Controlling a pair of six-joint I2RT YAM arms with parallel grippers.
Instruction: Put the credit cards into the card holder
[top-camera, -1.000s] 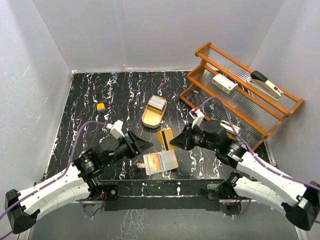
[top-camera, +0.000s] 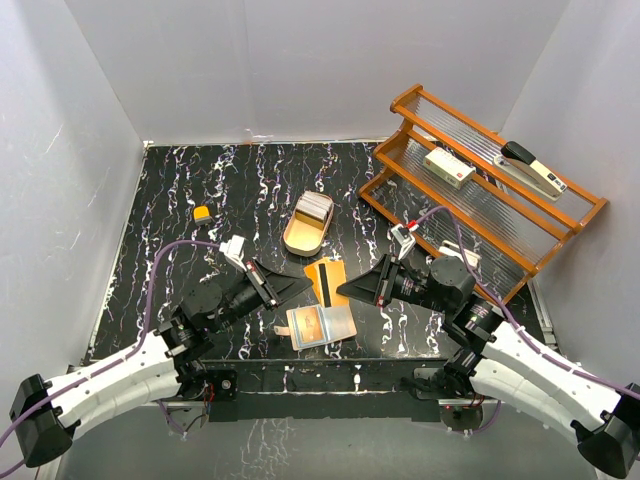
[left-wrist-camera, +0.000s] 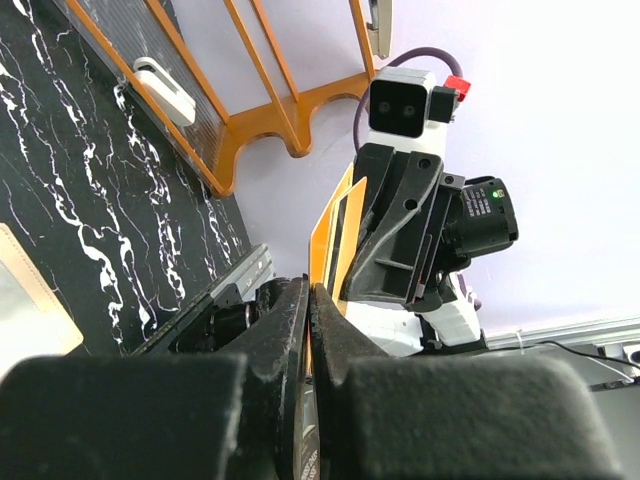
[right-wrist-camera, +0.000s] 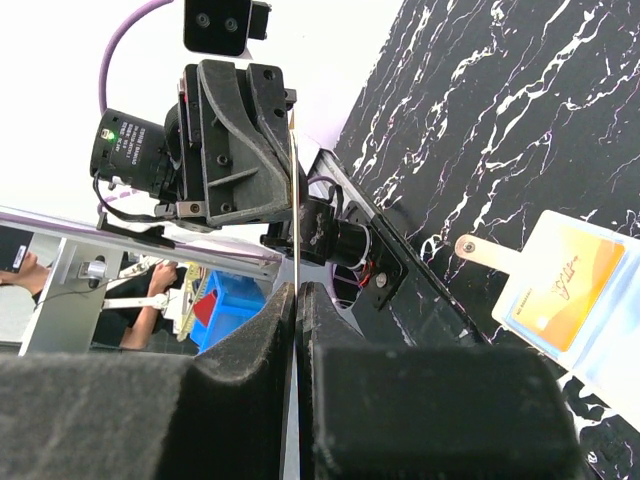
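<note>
An orange credit card with a black stripe (top-camera: 333, 282), apparently overlapping a second, is held upright in the air between my grippers. In the left wrist view its face (left-wrist-camera: 347, 235) shows; in the right wrist view it is a thin edge. My left gripper (top-camera: 305, 283) and my right gripper (top-camera: 344, 290) are both shut at the cards from opposite sides; how firmly each grips is hard to tell. Below them the open card holder (top-camera: 337, 322) lies on the table, an orange card (right-wrist-camera: 567, 283) in its left sleeve.
A tan box (top-camera: 303, 235) of white cards stands behind the grippers. A wooden rack (top-camera: 540, 215) with small items fills the right rear. A small yellow object (top-camera: 201, 214) sits on the left. The table's front edge is just below the holder.
Over the last second both grippers have shifted slightly, the right arm settling and the cards turning a little.
</note>
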